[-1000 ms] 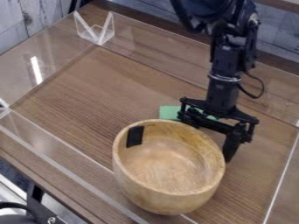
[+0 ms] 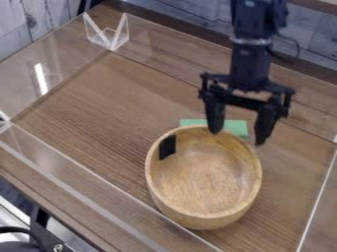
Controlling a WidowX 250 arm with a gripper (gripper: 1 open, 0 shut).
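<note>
A large light wooden bowl (image 2: 204, 197) stands on the table (image 2: 93, 118), with a small black piece (image 2: 168, 147) at its back-left rim. A green object (image 2: 232, 126) lies flat just behind the bowl. My black gripper (image 2: 242, 116) is above and behind the bowl, over the green object, blurred, with its fingers apart and nothing seen between them.
A clear plastic V-shaped item (image 2: 108, 31) stands at the back left near the table edge. The left and middle of the table are clear. Dark cables show at the bottom left.
My gripper has risen from beside the bowl and is now blurred. The bowl appears shifted slightly rightward, and more of the green object shows.
</note>
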